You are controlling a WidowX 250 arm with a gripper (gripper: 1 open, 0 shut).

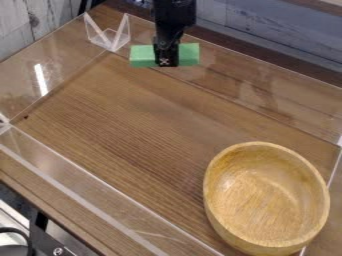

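Observation:
My dark gripper [166, 57] hangs at the top centre of the view, shut on a green block [143, 56] that sticks out on both sides of the fingers. It is near the back of the wooden table, beside a clear angular holder [112, 36] at the back left. Whether the block is raised above the table cannot be told.
A round yellow wooden bowl [266, 195] stands at the front right. The middle of the table [147, 130] is bare. Walls line the back and left, and clear strips run along the left and front left.

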